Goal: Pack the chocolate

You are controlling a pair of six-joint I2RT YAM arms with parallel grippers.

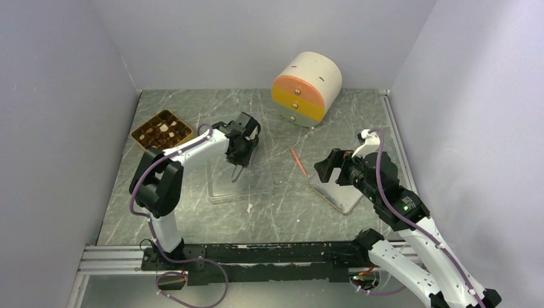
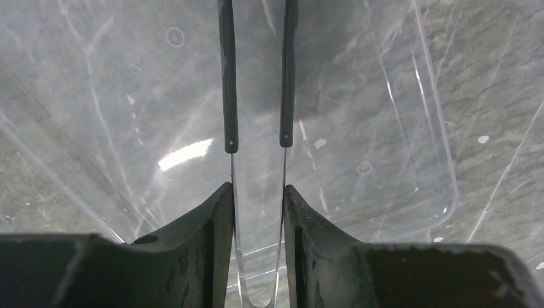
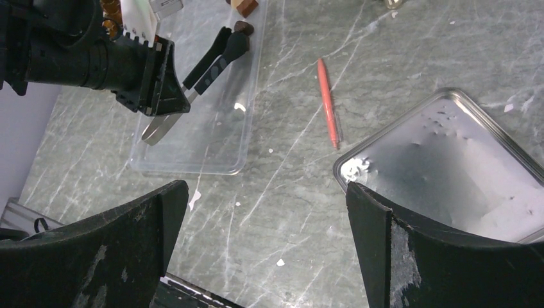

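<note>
My left gripper is shut on metal tongs (image 2: 228, 90) with black tips, held over a clear plastic tray (image 2: 365, 96). In the right wrist view the tongs' tips reach small brown chocolates (image 3: 246, 8) at the tray's far end; whether they grip one cannot be told. A gold chocolate box (image 1: 161, 130) with compartments, some holding pieces, sits at the left. My right gripper is open, empty, above the table's right side by a steel tray (image 3: 436, 167).
A rounded drawer cabinet (image 1: 306, 88) stands at the back. An orange pen-like stick (image 3: 327, 102) lies between the trays. Walls close in the table at left, back and right. The front middle of the table is fairly clear.
</note>
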